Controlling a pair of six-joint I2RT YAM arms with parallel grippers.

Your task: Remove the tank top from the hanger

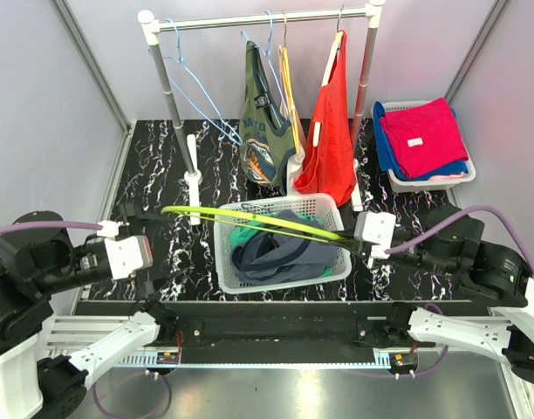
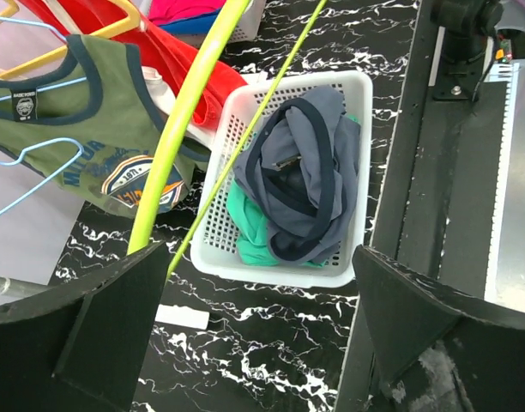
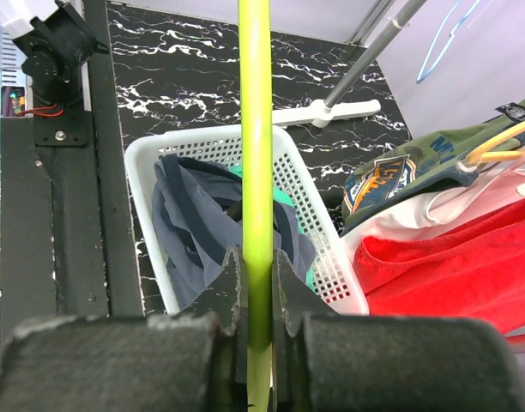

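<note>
A bare lime-green hanger [image 1: 241,214] lies stretched between my grippers above the white basket. My right gripper is shut on it, with the bar running upright through the right wrist view. My left gripper is open, the hanger's far end near its left finger. Below, a crumpled dark grey garment [image 2: 297,172] and some teal fabric [image 2: 250,215] are in the basket [image 2: 202,262]. An olive tank top [image 1: 263,140] hangs on the rail behind, beside a red garment [image 1: 328,148].
The rail [image 1: 258,19] also carries blue and yellow hangers. A second basket [image 1: 468,175] with folded pink and blue clothes stands at the back right. Bare marble surface [image 1: 149,192] shows to the left of the middle basket.
</note>
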